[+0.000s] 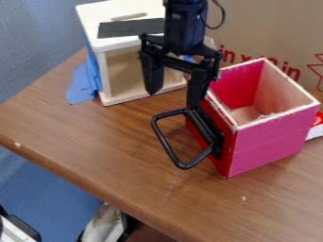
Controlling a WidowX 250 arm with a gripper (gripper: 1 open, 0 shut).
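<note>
My black gripper [177,85] hangs from the top centre with its two fingers spread apart, one in front of the white wooden box [123,72], the other at the upper left corner of the pink box [270,144]. Nothing shows between the fingers. The pink box is open at the top, pale inside, with a large black handle [169,146] on its left face. The white box has an open front and a dark strip on top.
A blue cloth [81,87] lies left of the white box. Printed cardboard [288,28] stands behind. The wooden table [113,161] is clear at front left; its left edge drops to a blue floor.
</note>
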